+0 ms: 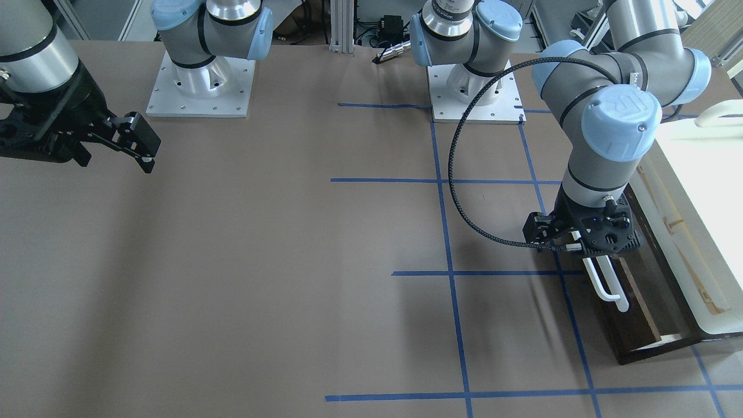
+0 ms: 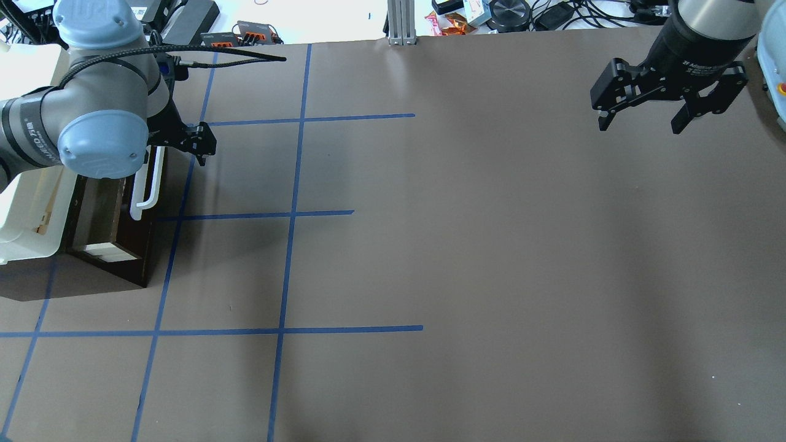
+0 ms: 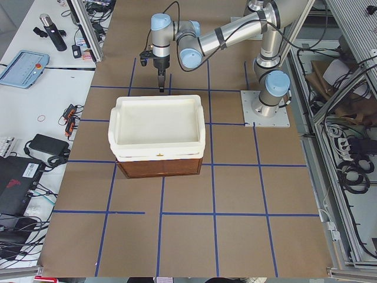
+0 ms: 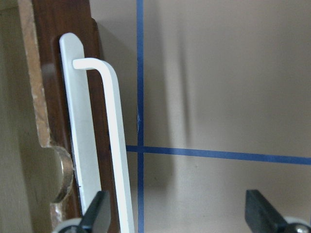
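A dark wooden box (image 1: 630,306) with a white lid (image 3: 156,124) stands on the taped floor, its drawer partly out. A white bar handle (image 4: 115,131) on a white plate (image 4: 80,136) runs along the drawer's front, seen also in the top view (image 2: 151,188). My gripper is low over the handle; in the wrist view its fingers stand wide apart at the bottom corners, the left one beside the handle, nothing visibly held. In the front view the gripper body (image 1: 578,233) hides the handle's far end.
Other robot arms stand around, including a black gripper (image 2: 663,99) at the top right of the top view. The taped floor beside the drawer, away from the box, is clear.
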